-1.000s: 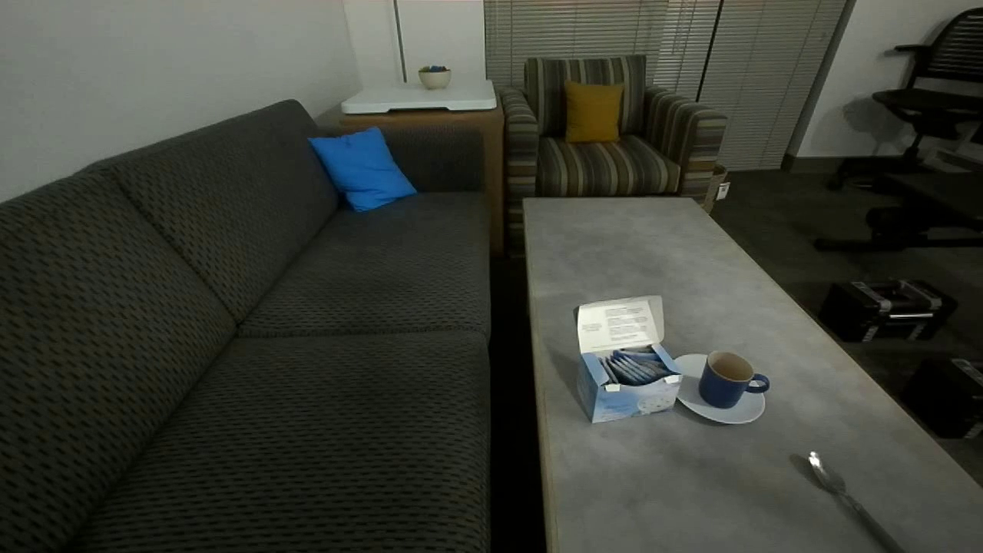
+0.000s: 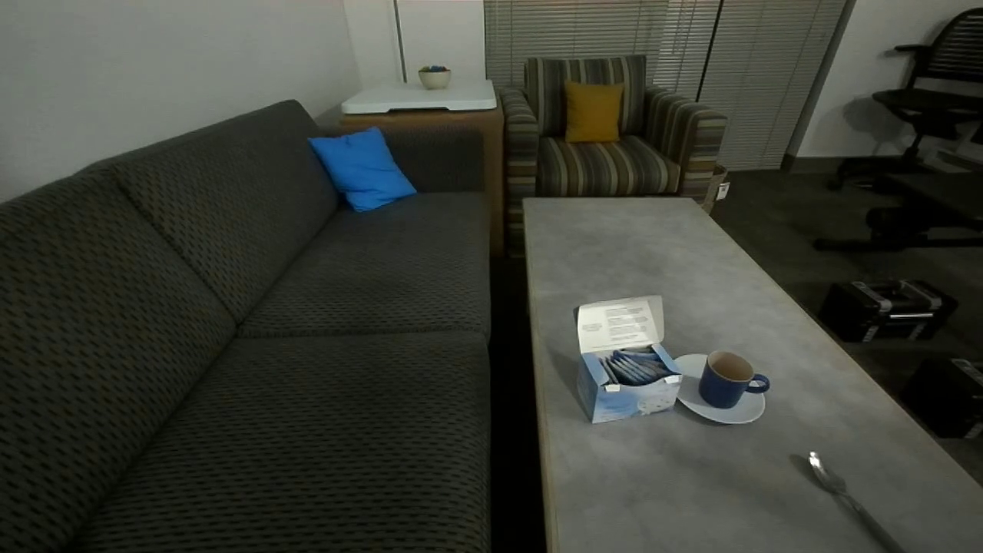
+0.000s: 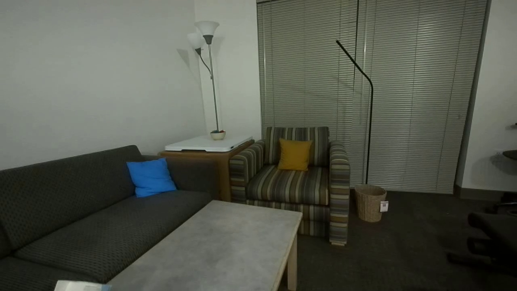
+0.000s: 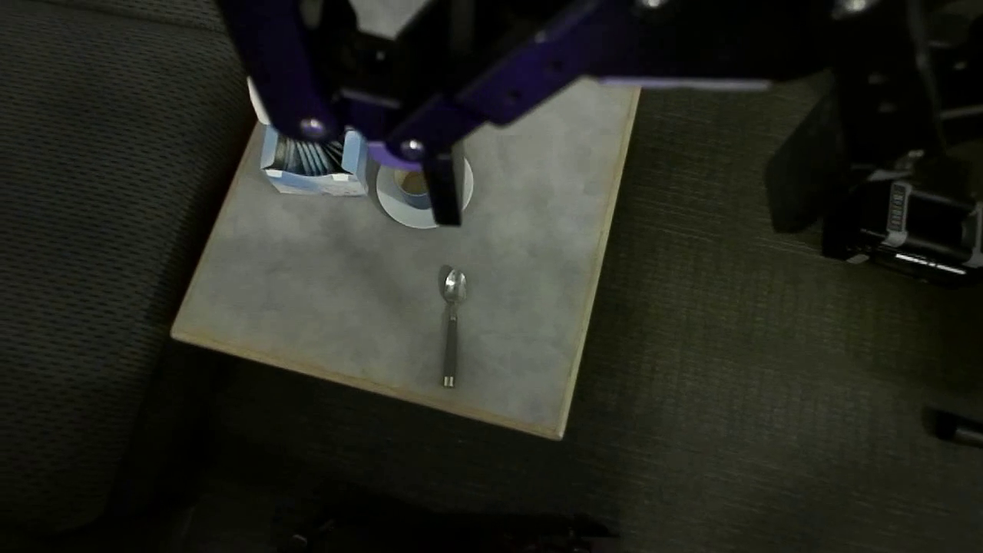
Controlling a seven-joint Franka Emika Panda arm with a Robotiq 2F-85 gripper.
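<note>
The gripper shows only in the wrist view, high above the table. Its dark fingers stand wide apart, open, with nothing between them. Below lies a spoon [image 4: 451, 322], bowl toward the cup and handle toward the table's near edge. A blue cup [image 2: 725, 379] stands upright on a white saucer [image 2: 742, 411]; one finger partly covers this pair in the wrist view. Left of the saucer is a light blue box [image 2: 630, 385] with its lid raised, filled with several packets [image 2: 636, 367].
The grey table [image 2: 627, 258] has clear room at its far end. A dark sofa [image 2: 369, 396] runs along its left side, and a striped armchair [image 2: 608, 166] stands beyond. Black cases, including one [image 2: 886, 309], sit on the floor to the right.
</note>
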